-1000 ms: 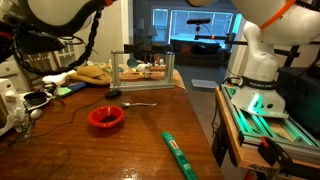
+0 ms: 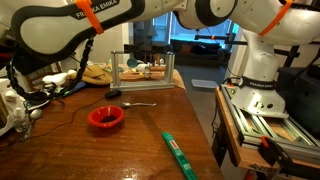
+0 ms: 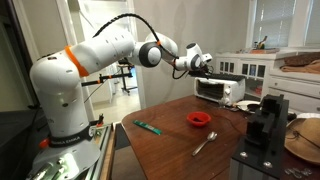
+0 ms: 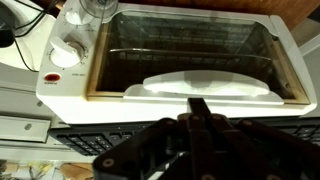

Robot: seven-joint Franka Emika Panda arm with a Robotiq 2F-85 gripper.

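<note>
A white toaster oven [image 3: 217, 90] stands at the far side of the table in exterior view 2. In the wrist view its glass door [image 4: 190, 60] is closed, with a pale handle [image 4: 205, 84] along its lower part and knobs [image 4: 67, 50] at the left. My gripper appears low in that view, its dark fingers shut and nothing showing between them. It points toward the handle; whether they touch cannot be told. A red bowl [image 2: 106, 117], a spoon [image 2: 139, 104] and a green box-like stick [image 2: 178, 155] lie on the table.
A black rack-like object [image 3: 262, 130] stands at the right of exterior view 2, near a round wooden board [image 3: 305, 138]. A silver-grey metal rack [image 2: 142, 70] stands at the back of the table in exterior view 1. Much of the brown tabletop [image 2: 90, 155] is bare.
The arm's upper links have shifted across the top left of exterior view 1, and its orange ring there now shows lower and farther left. The bowl, spoon and green stick have stayed put.
</note>
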